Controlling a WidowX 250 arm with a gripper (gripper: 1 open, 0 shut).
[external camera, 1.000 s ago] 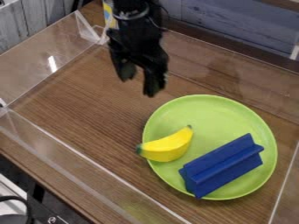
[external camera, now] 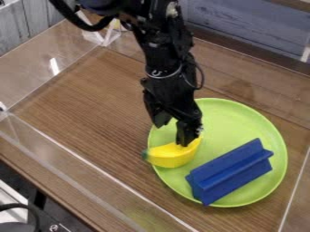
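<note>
My black gripper (external camera: 172,130) hangs low over a green plate (external camera: 248,122), its fingers open around the upper part of a yellow banana (external camera: 169,157), which lies on the plate's left side. Part of the banana is hidden behind the fingers. To its right a blue block (external camera: 230,172) lies diagonally on the plate.
The wooden floor of the workspace (external camera: 85,118) is bare left of the plate. Low clear walls edge it at the left and back. A small object at the top left is partly hidden by the arm. A black cable is at the lower left.
The arm has come down and toward the front, from above the back of the workspace to over the banana. The banana and blue block look unmoved.
</note>
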